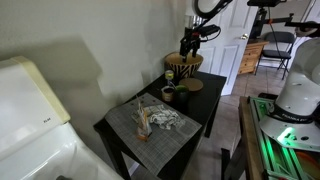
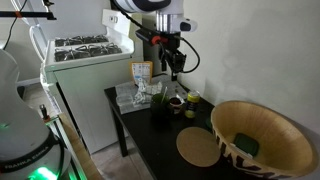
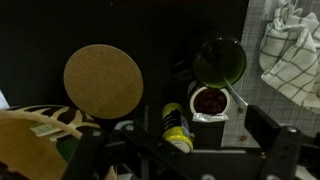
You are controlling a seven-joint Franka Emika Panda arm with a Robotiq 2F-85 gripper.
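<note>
My gripper (image 2: 176, 68) hangs above the dark table, its fingers apart and nothing between them. In the wrist view its black fingers (image 3: 268, 131) frame a yellow-labelled jar (image 3: 176, 128) and a small cup (image 3: 210, 103) with dark red contents; both stand below the gripper. Beside the cup is a dark green pot (image 3: 212, 62) with a pale utensil leaning out of it. A round cork mat (image 3: 103, 83) lies flat on the table, left of these in that view. Exterior view 1 shows the gripper in front of the wicker basket (image 1: 183, 70).
The large basket (image 2: 275, 138) holds a green item (image 2: 246, 145) and stands by the wall. A checked cloth (image 3: 291, 52) lies on a grey placemat (image 3: 250, 95). The stove (image 2: 88, 50) stands beyond the table. Bare tabletop (image 2: 155, 143) shows near the cork mat.
</note>
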